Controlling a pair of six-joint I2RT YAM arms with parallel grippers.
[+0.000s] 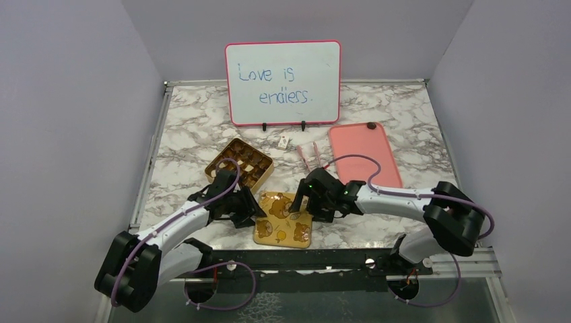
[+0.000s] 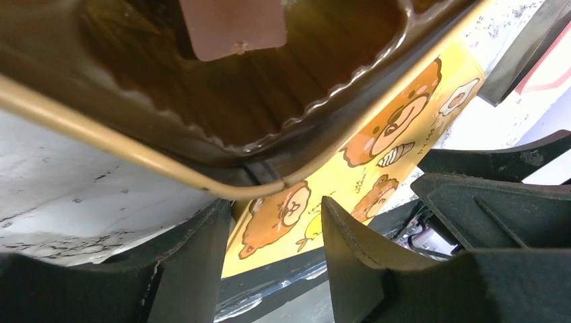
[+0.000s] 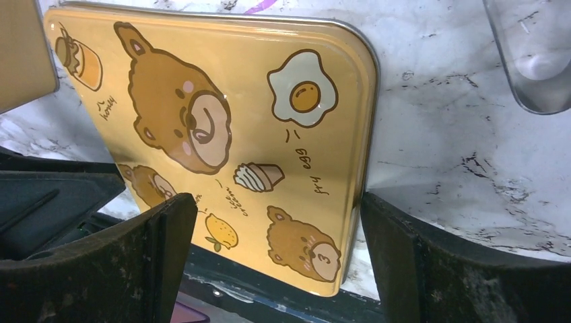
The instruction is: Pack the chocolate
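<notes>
A yellow bear-print lid (image 1: 281,225) lies on the marble at the front edge, between my grippers. The brown chocolate box (image 1: 239,165) sits behind it to the left; in the left wrist view its tray corner (image 2: 249,114) fills the top. My left gripper is part open at the lid's left edge, below the box corner. My right gripper stands open over the lid (image 3: 296,155), one fingertip at its right edge.
A pink tray (image 1: 363,148) lies at the back right. A small white item (image 1: 283,142) and a clear pink-edged object (image 1: 303,155) lie behind the lid. The whiteboard (image 1: 283,74) stands at the back.
</notes>
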